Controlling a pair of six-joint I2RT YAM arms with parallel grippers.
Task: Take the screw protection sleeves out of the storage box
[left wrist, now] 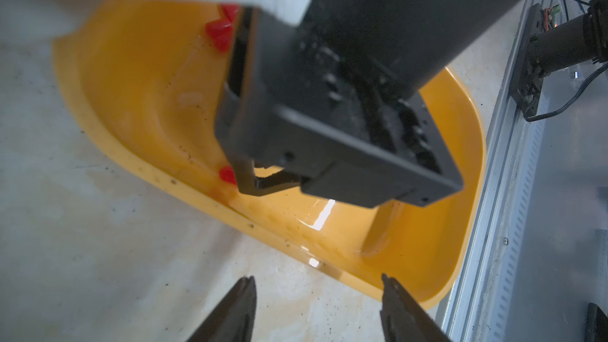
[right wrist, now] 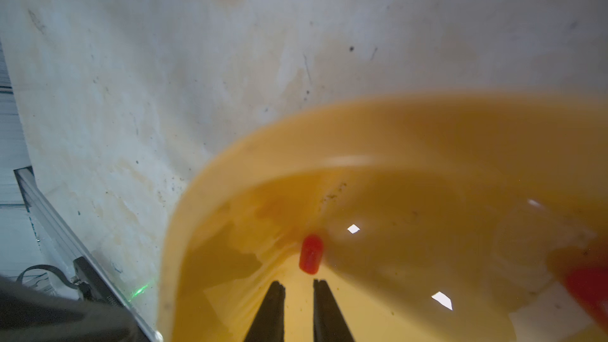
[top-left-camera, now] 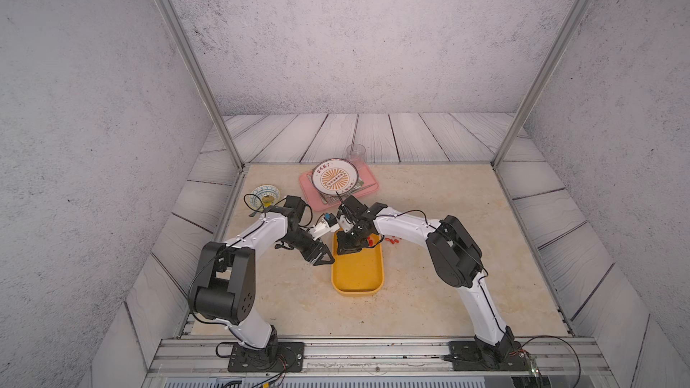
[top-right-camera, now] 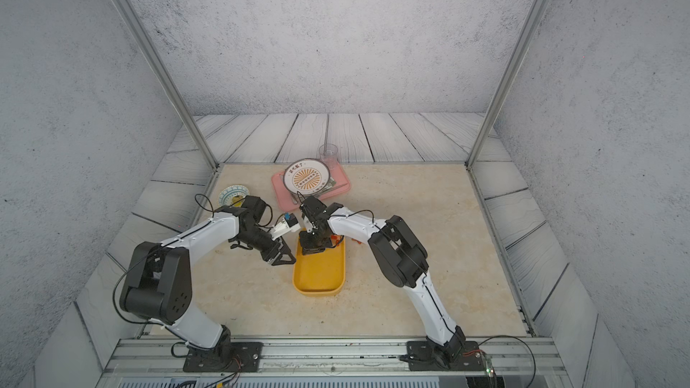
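The yellow storage box sits mid-table, with red sleeves inside. A single red sleeve lies near its wall, just beyond my right gripper, whose fingertips stand part open inside the box with nothing between them. In the left wrist view that gripper's dark body hides part of the box. My left gripper is open and empty at the box's left side. More red sleeves lie on the table right of the box.
A pink tray with a plate and utensils stands behind the box, a glass at the back. A patterned bowl is at left. The table's right part is otherwise clear.
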